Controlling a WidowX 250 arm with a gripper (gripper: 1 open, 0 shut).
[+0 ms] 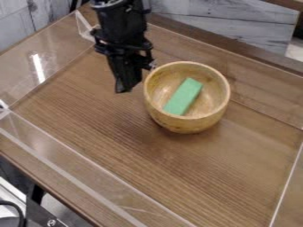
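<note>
My black gripper (123, 74) hangs in the upper middle of the camera view, just left of a wooden bowl (203, 114). It looks shut, with nothing visible between its fingers. A green block (182, 97) lies inside the bowl, tilted along a diagonal, apart from the gripper.
The wooden tabletop (130, 168) is clear to the left of and in front of the bowl. A pale marbled backdrop (236, 27) runs along the back. A dark cable lies at the lower left corner.
</note>
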